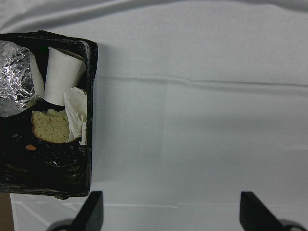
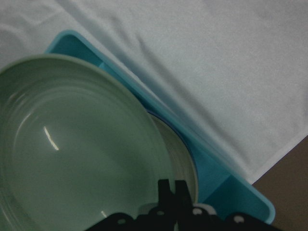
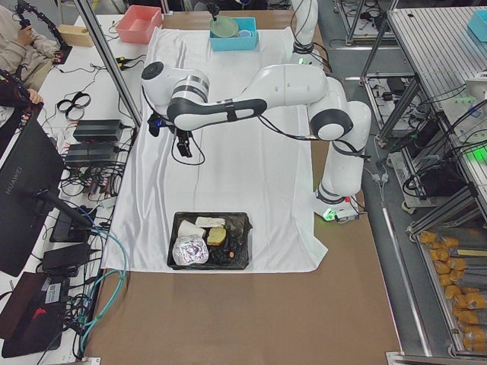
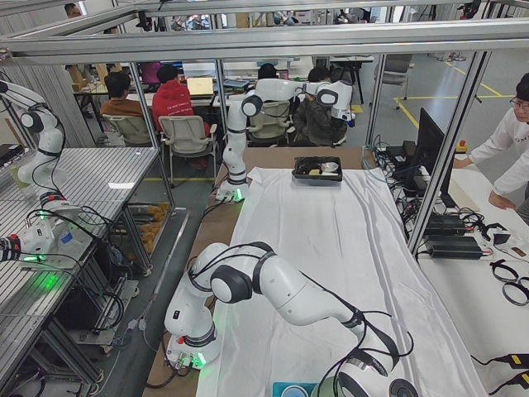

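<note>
A black tray [image 3: 243, 251] holds crumpled foil [image 1: 12, 77], a white paper cup [image 1: 60, 77], crumpled paper [image 1: 75, 113] and bread [image 1: 48, 127]. My left gripper hangs open over the white cloth, empty, near the tray in its wrist view. At the far end of the cloth in the left camera view, a blue bin [image 3: 236, 44] holds a green plate [image 2: 77, 144] over a second dish [image 2: 175, 156]. My right gripper is shut on the green plate's rim, above the bin.
The middle of the white cloth [image 3: 228, 160] is clear. A pink bin [image 3: 139, 23] stands on the side table at upper left, beside cables, scissors and a monitor [image 3: 27, 198]. A metal table [image 3: 426, 61] stands to the right.
</note>
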